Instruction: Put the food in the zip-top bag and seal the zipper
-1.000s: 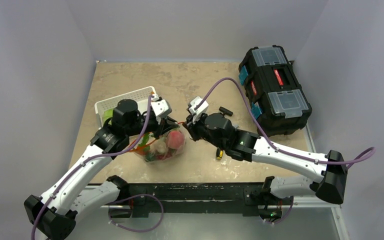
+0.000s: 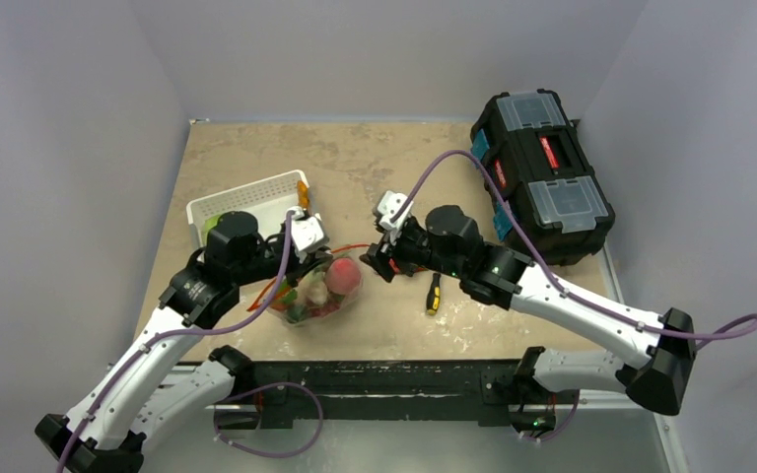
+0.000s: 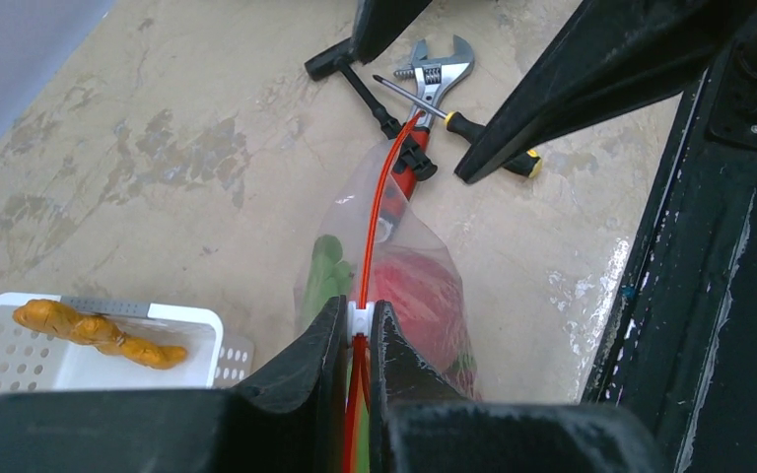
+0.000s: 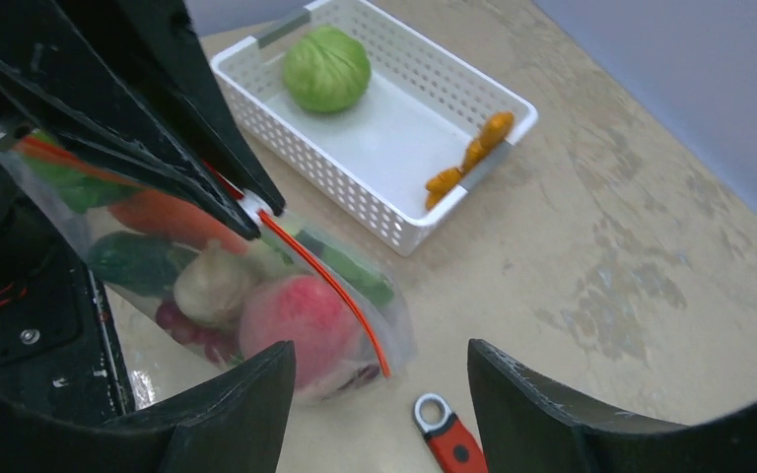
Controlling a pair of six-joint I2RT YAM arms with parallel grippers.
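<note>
The clear bag stands filled with food: a red-pink round fruit, a whitish bulb, a carrot and green vegetables. Its red zipper is one single line on the side toward my right arm; on the other side of the white slider two red strands show. My left gripper is shut on that slider. Open and empty, my right gripper hovers by the bag's right end, the zipper's free tip between its fingers in sight but apart from them.
Behind the bag, a white basket holds a green cabbage and an orange-yellow twisted piece. An adjustable wrench, hammer and screwdriver lie right of the bag. A black toolbox stands far right.
My left gripper has shifted left along the zipper.
</note>
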